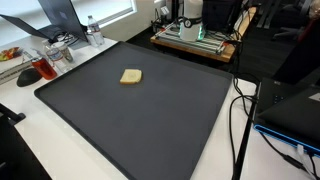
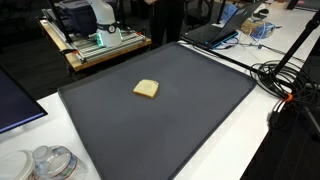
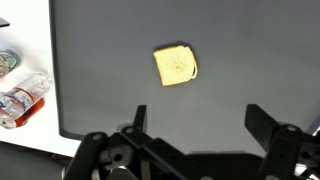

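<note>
A square slice of bread (image 1: 131,76) lies flat on the dark grey mat, toward its far side. The wrist view looks down on the same bread slice (image 3: 176,65) in the upper middle. My gripper is open, its two dark fingers wide apart at the bottom of that view. Nothing shows between them, and the bread is ahead of the fingertips, apart from them. Exterior view 2 has the bread slice (image 2: 146,88) alone on the mat; neither exterior view shows the gripper.
Bottles and jars stand left of the mat, among them a red-capped jar (image 1: 44,68) and a clear bottle (image 3: 22,101). Cables (image 1: 240,100) run along the right side. Apart from the bread, the mat (image 2: 180,130) is bare.
</note>
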